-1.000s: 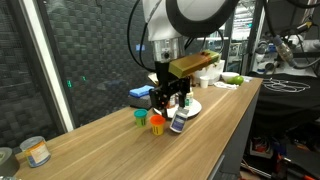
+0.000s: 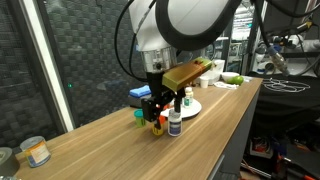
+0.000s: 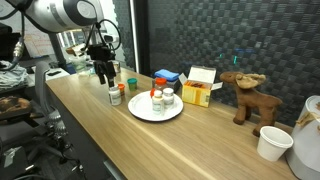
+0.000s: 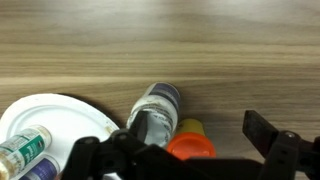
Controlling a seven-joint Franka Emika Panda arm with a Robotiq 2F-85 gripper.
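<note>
A small white bottle [image 2: 175, 125] stands upright on the wooden table, right beside an orange cup [image 2: 157, 127]. Just above the two hangs my gripper [image 2: 165, 106], its fingers apart. From the wrist, the bottle [image 4: 160, 103] shows close to the left finger [image 4: 118, 152], and the orange cup [image 4: 190, 143] sits in the gap between the fingers. Nothing appears to be gripped. In exterior view 2 the gripper [image 3: 106, 82] is over the bottle [image 3: 114, 97], partly covering it.
A white plate [image 3: 140, 108] with several small bottles lies close by. Behind stand a green cup [image 3: 132, 84], a blue stack [image 3: 166, 76], a yellow box [image 3: 198, 87], a toy moose [image 3: 254, 100] and a white cup [image 3: 273, 142]. The table's front stretch is bare.
The white bottle, tilted about a second ago, is now upright. My gripper has come down and nearer to the bottle and the orange cup, now partly hiding the cup.
</note>
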